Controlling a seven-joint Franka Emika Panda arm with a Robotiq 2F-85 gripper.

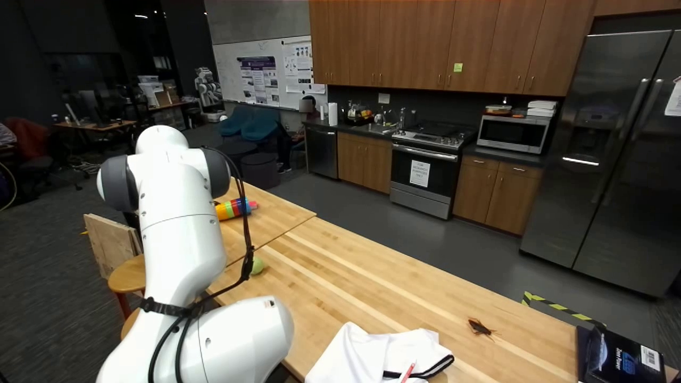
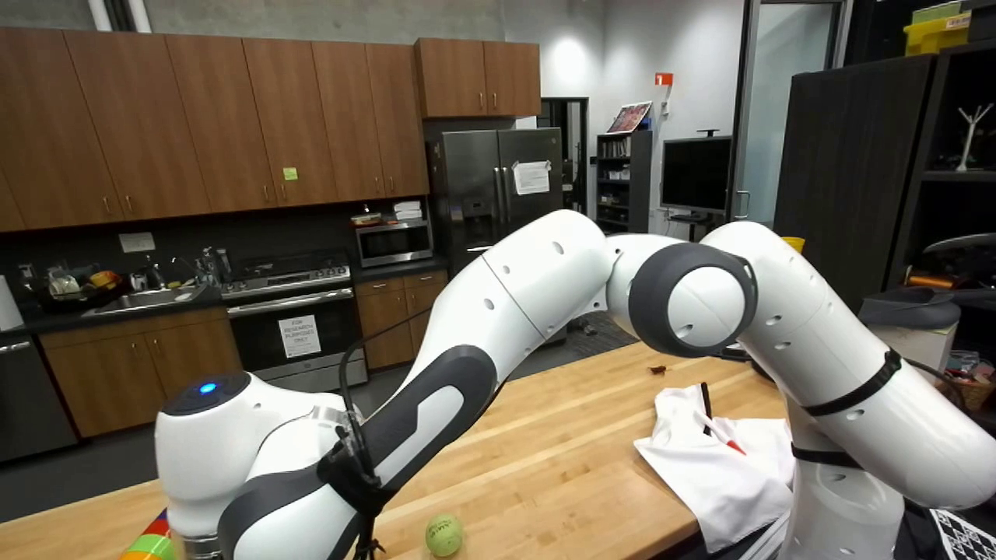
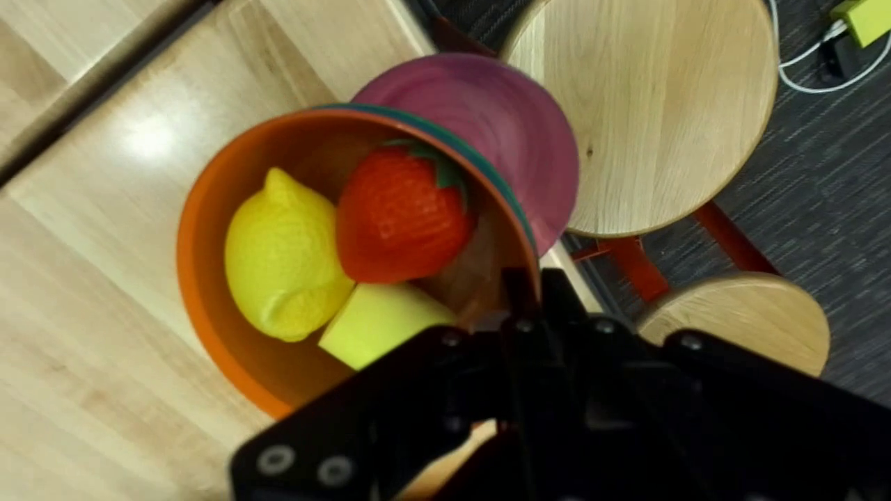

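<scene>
An orange bowl (image 3: 200, 275) fills the middle of the wrist view, with a teal edge along its upper right rim. In it lie a yellow lemon (image 3: 284, 255), a red strawberry (image 3: 405, 217) and a pale yellow block-like piece (image 3: 384, 321). My gripper is shut on the bowl's right-hand rim. A purple round dish (image 3: 501, 138) shows partly behind the bowl, at the upper right. Neither exterior view shows the bowl or the fingertips.
A green ball (image 2: 444, 535) lies on the table near the arm. Rainbow-striped material (image 1: 234, 209) shows beside the arm's end. White cloth (image 1: 376, 354) and a dark insect-like object (image 1: 480, 326) lie farther along. Wooden stools (image 3: 651, 108) stand past the table edge. The table's middle is clear.
</scene>
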